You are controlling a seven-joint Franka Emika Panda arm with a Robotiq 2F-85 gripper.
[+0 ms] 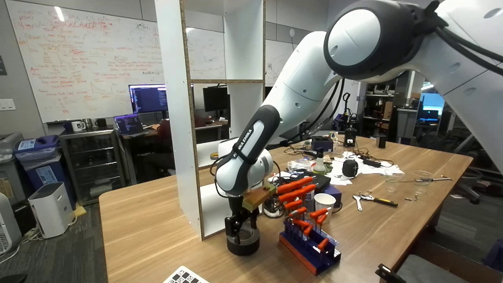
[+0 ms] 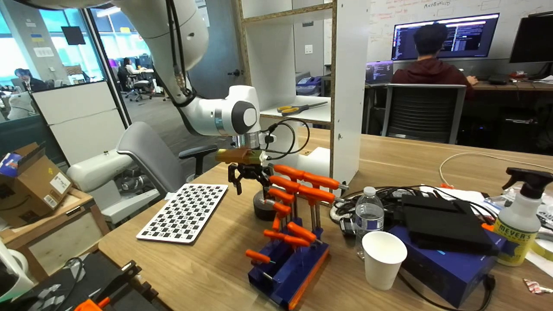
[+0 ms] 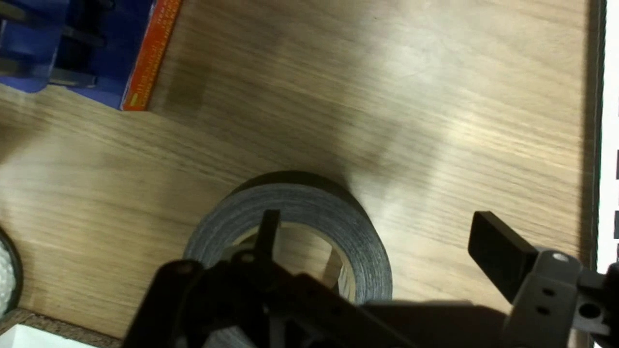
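Note:
A roll of dark tape [image 1: 243,248] lies flat on the wooden table, between the white shelf unit and a tool stand. In the wrist view the roll [image 3: 366,255] sits low in the middle, its lower left part hidden by the gripper. My gripper [image 1: 243,225] is open above it, and no object is held between its spread fingers. From the wrist, one finger [image 3: 268,235] overlaps the roll's ring and hole, while the other finger [image 3: 500,255] shows over bare wood to the right. In exterior view 2 the gripper [image 2: 252,181] hangs above and slightly left of the roll [image 2: 263,207].
The blue stand [image 2: 285,269] with several orange-handled hex keys is close by. A white shelf unit [image 2: 350,98] rises behind. A checkered board [image 2: 184,212] lies to one side; a paper cup [image 2: 383,259] and bottle [image 2: 369,217] stand beyond the stand.

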